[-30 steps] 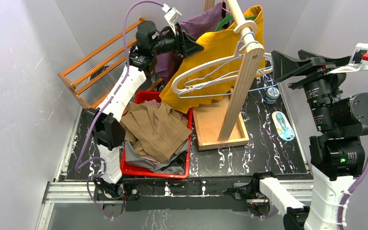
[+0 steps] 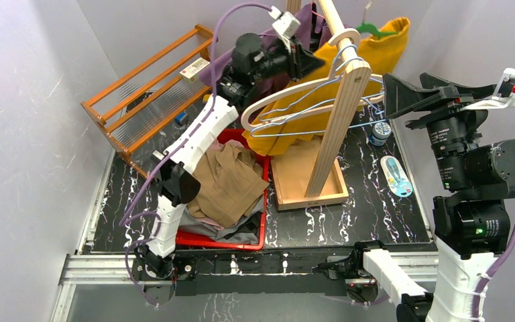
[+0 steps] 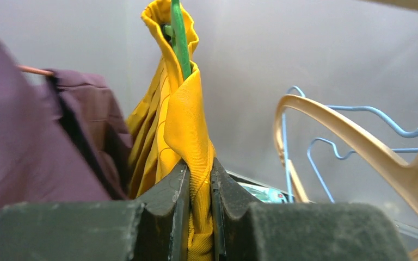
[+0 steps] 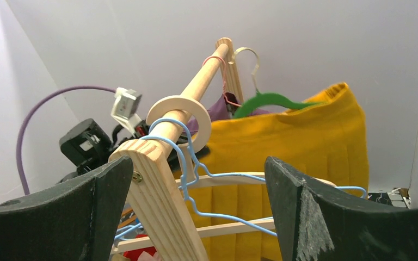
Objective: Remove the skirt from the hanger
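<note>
The yellow skirt (image 2: 389, 50) is on a green hanger (image 4: 268, 101) that is off the wooden rack's rail, held up by my left gripper. My left gripper (image 2: 305, 64) is shut on the skirt's fabric; in the left wrist view the cloth (image 3: 193, 125) runs between the fingers, with the green hanger above it. The hanger's pale hook (image 4: 244, 53) appears free, to the right of the rail in the right wrist view. My right gripper (image 2: 429, 87) stands open beside the rack's front post, with nothing between its fingers.
A purple garment (image 3: 43, 157) hangs left of the skirt. Empty wooden and blue hangers (image 2: 288, 117) fill the front of the rail. A red bin (image 2: 191, 238) of clothes, an orange shelf (image 2: 107, 114), a jar (image 2: 379, 133) and a small oval package (image 2: 395, 176) surround the rack.
My left gripper has moved right and slightly up toward the back, taking the skirt and green hanger rightward along with it. The right arm has barely moved.
</note>
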